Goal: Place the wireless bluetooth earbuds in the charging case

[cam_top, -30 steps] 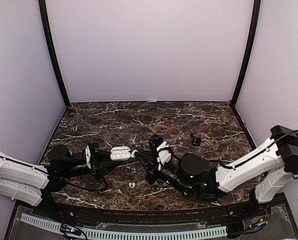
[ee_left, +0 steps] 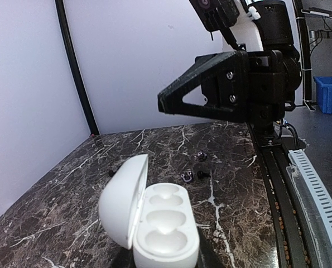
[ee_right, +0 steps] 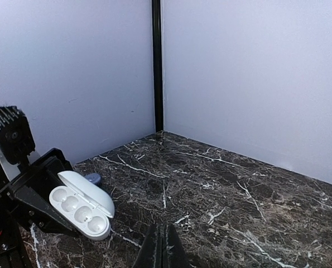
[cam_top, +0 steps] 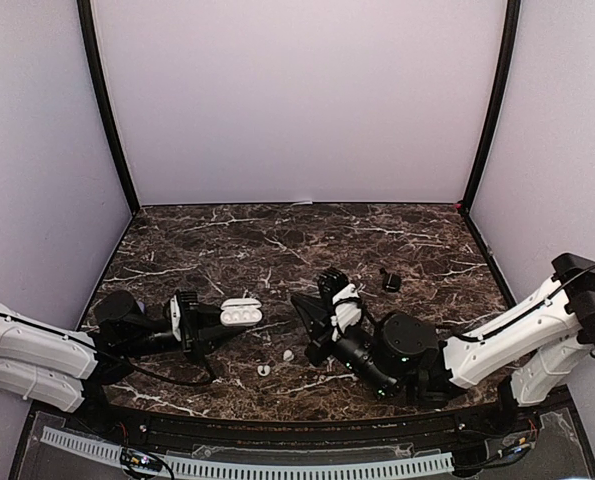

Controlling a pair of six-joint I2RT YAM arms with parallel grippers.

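My left gripper (cam_top: 223,318) is shut on the white charging case (cam_top: 241,313), held above the table with its lid open. In the left wrist view the case's white hollows (ee_left: 164,223) look empty, and the lid stands up on the left. To the right of the case, my right gripper (cam_top: 297,300) hangs clear of it. Its fingertips (ee_right: 158,237) are together in the right wrist view, with nothing showing between them. Two small white earbuds lie on the table below: one earbud (cam_top: 264,370), and another earbud (cam_top: 288,355) just right of it.
A small black object (cam_top: 390,282) lies at the table's right side. In the left wrist view a few small dark things (ee_left: 203,174) rest on the marbled table (ee_left: 59,206); I cannot tell what they are. The back of the table is largely clear, with pale walls around.
My right gripper was at the case's right end with a white earbud at its tips. It has moved away to the right without it, and a second earbud now shows on the table.
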